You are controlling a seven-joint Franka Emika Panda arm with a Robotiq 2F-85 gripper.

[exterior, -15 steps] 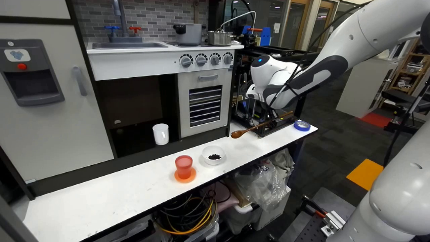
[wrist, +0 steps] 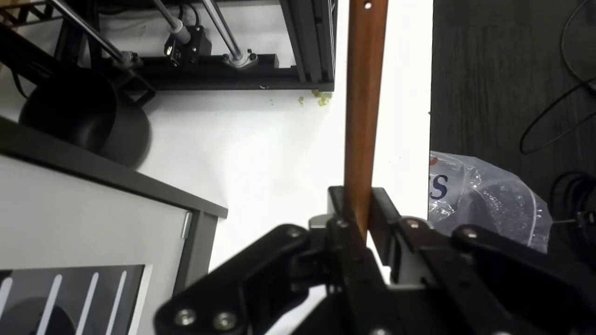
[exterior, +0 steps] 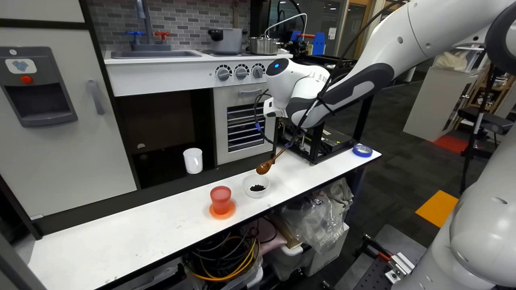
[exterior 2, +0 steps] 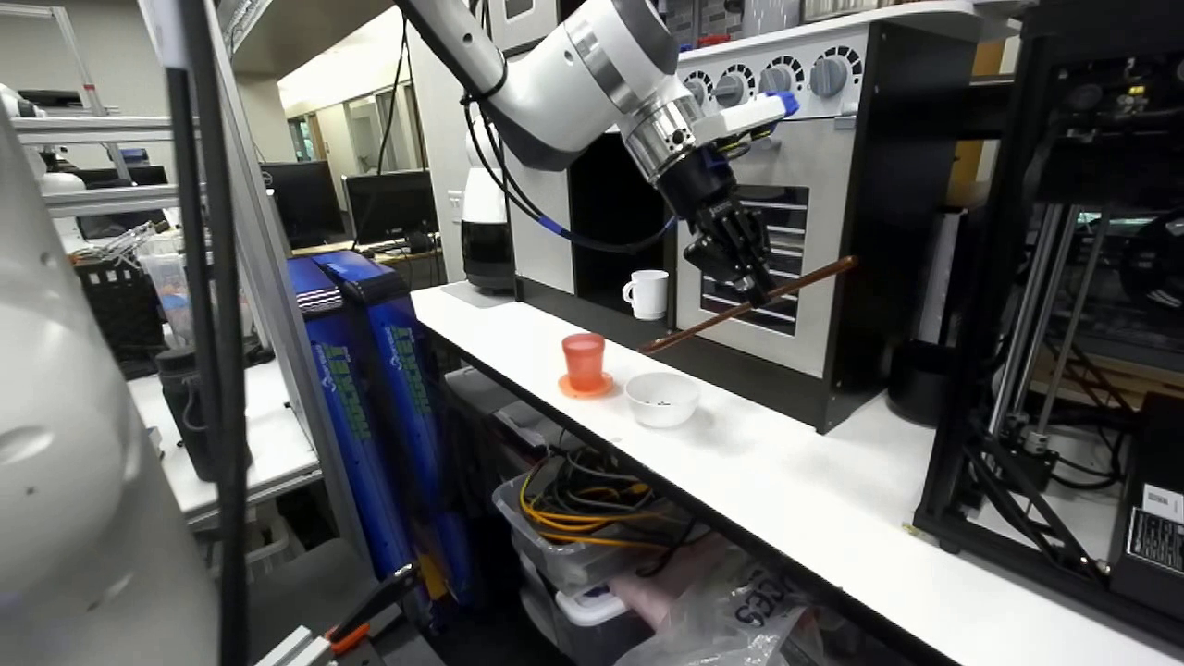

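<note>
My gripper [exterior 2: 760, 290] is shut on the handle of a brown wooden spoon [exterior 2: 710, 320], seen from the side in exterior view 2. The wrist view shows the spoon's handle [wrist: 366, 106] running up between the black fingers. In exterior view 1 the spoon's bowl [exterior: 264, 167] hangs tilted down, just above and behind a white bowl [exterior: 250, 181] with dark bits [exterior: 257, 187] at its bottom. A red cup [exterior: 221, 200] stands on an orange saucer [exterior: 232, 210], left of the white bowl. The fingers are hidden in exterior view 1.
A white mug [exterior: 193, 161] is by the dark opening under the toy sink. The oven front [exterior 2: 777, 222] rises behind the counter, and a black frame [exterior 2: 977, 477] stands on its right end. Blue tape [exterior: 363, 150] lies near that end. The left counter is clear.
The arm has moved left in exterior view 1, bringing the spoon close above the white bowl. The spoon now slopes more steeply. Bowl, cup and mug have stayed put.
</note>
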